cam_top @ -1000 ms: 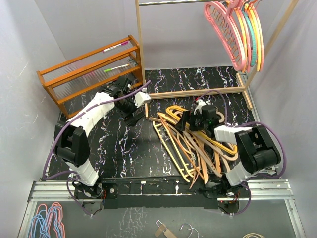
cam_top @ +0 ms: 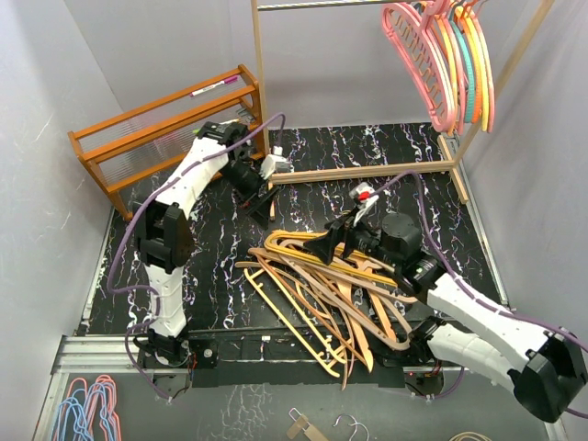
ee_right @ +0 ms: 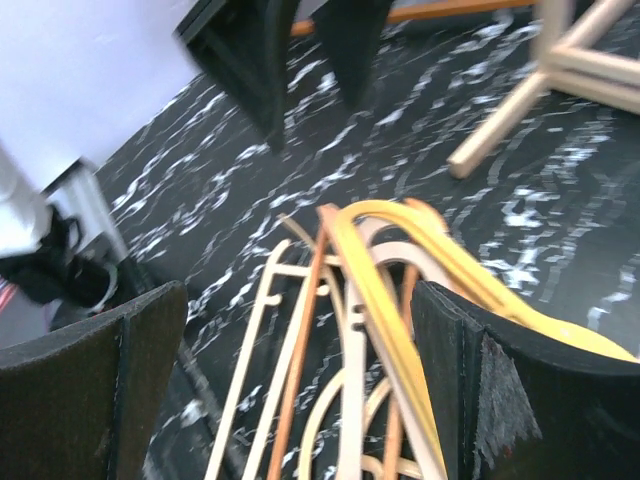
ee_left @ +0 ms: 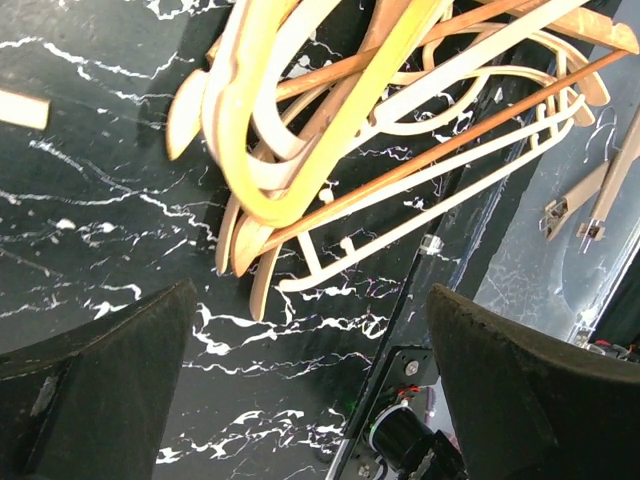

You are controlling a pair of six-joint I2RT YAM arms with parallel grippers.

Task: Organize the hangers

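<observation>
A loose pile of wooden, tan and yellow hangers (cam_top: 322, 294) lies on the black marble mat, centre to right. My right gripper (cam_top: 323, 241) is over the pile's upper part; in the right wrist view the yellow hanger (ee_right: 376, 290) lies between and beyond its open fingers. My left gripper (cam_top: 259, 204) hangs open left of the rack's base, above bare mat; the left wrist view shows the pile beyond its fingers. Pink, teal and yellow hangers (cam_top: 436, 64) hang on the rail (cam_top: 322, 5) at upper right.
A wooden shelf unit (cam_top: 165, 119) stands at back left. The rack's wooden base bar (cam_top: 358, 173) crosses the back. Mat at left is clear. Blue and pink hangers (cam_top: 87, 409) and a few others lie beyond the front edge.
The pile shifted left and toward the front about a second ago. My right gripper is higher than a second ago and the arm further toward the front. My left gripper shifted slightly.
</observation>
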